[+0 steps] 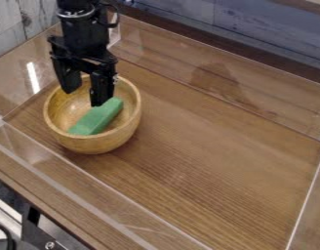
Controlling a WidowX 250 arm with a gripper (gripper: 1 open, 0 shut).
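Note:
A yellow wooden bowl (124,135) stands at the left of the table. Inside it a green block (98,117) lies flat, slanting from lower left to upper right. My black gripper (85,86) hangs over the back of the bowl, above and behind the block, open and apart from it.
The bare wooden table (221,166) is clear to the right and front. A blue-grey panel runs along the back right. A pale wall is at the upper left, and some black cable is at the bottom left corner.

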